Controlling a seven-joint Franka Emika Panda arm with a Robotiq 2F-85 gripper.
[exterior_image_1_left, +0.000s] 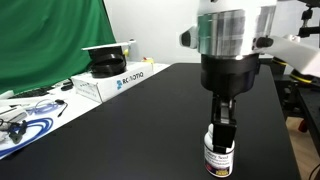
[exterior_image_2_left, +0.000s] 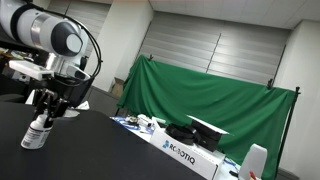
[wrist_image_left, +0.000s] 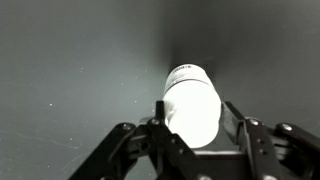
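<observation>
A small white bottle with a printed label (exterior_image_1_left: 219, 158) stands upright on the dark table, close to the near edge in exterior view 1. In exterior view 2 the same bottle (exterior_image_2_left: 37, 132) is at the far left. From above, its round white cap (wrist_image_left: 192, 112) fills the middle of the wrist view. My gripper is around the cap, part open, with one finger on each side. Whether the fingers touch the cap cannot be told. The side of the bottle's upper part is partly hidden by the gripper in exterior view 1.
A white Robotiq box (exterior_image_1_left: 118, 84) with black items on top stands at the back. Blue cables and tools (exterior_image_1_left: 30, 125) lie at the left edge. Most of the dark table (exterior_image_1_left: 110, 140) is clear.
</observation>
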